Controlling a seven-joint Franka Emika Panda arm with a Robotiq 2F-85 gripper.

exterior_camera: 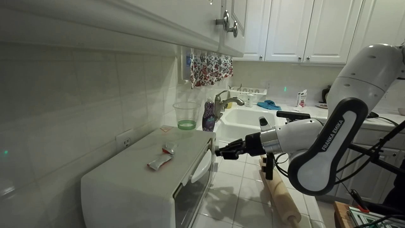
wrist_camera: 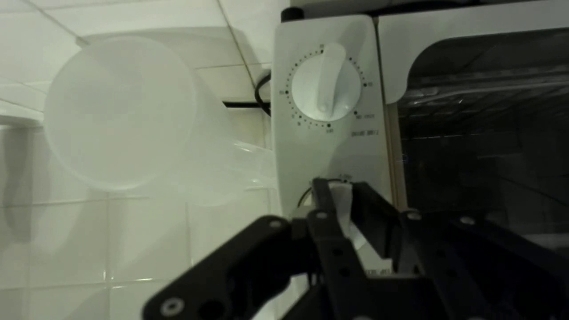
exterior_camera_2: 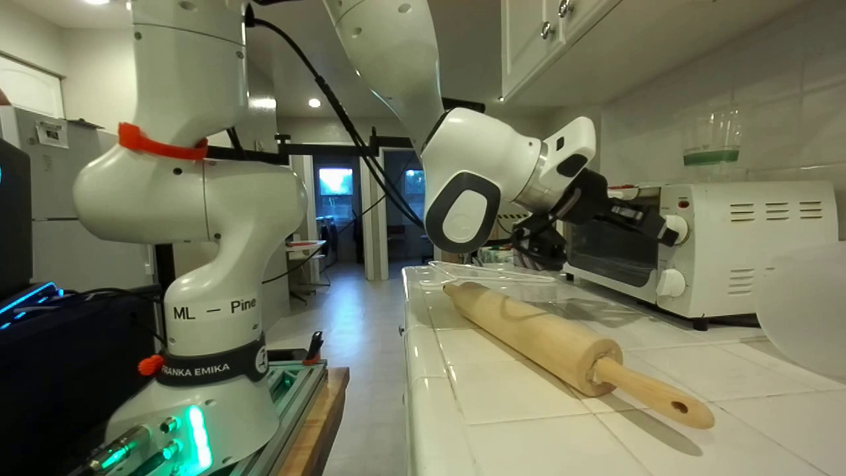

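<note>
The white toaster oven [exterior_camera_2: 761,238] stands against the wall with two knobs on its front panel. My gripper is at the upper knob [exterior_camera_2: 679,225], shut on its raised white grip, which shows between the fingers in the wrist view. Much of that knob's dial is hidden behind the fingers. Below it on the panel, the timer knob [wrist_camera: 326,85] is untouched. In exterior view 1 the gripper [exterior_camera: 219,153] reaches the far front corner of the oven, its tips hiding the knob. The oven door's glass [wrist_camera: 485,144] is closed.
A wooden rolling pin [exterior_camera_2: 539,329] lies along the counter below the arm. A translucent container [wrist_camera: 120,114] lies on its side beside the oven. On the oven top are a clear cup with a green base [exterior_camera: 186,116] and small packets [exterior_camera: 159,161].
</note>
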